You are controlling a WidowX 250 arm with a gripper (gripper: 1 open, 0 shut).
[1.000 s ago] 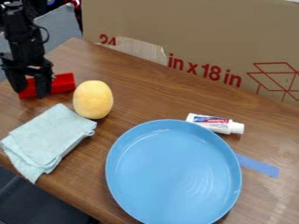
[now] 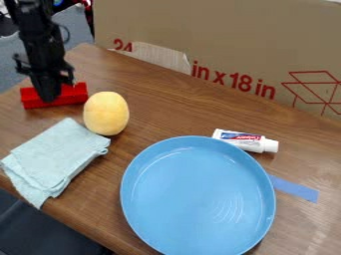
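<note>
The black gripper [image 2: 48, 88] is at the upper left, lowered over a red object [image 2: 72, 94] that lies on the wooden table. Its tips are blurred and dark against the red object, so whether anything is between them cannot be seen. A yellow mango-like object [image 2: 107, 113] sits just right of the red object, and a folded pale blue cloth [image 2: 54, 157] lies in front of them.
A large blue plate [image 2: 197, 199] fills the front middle, with a toothpaste tube [image 2: 245, 140] behind it and blue tape [image 2: 296, 188] to its right. A cardboard box [image 2: 240, 40] stands along the back. The table's middle is otherwise clear.
The gripper dipped lower over the red object and has since risen slightly, shifting a little. The other objects have not visibly moved.
</note>
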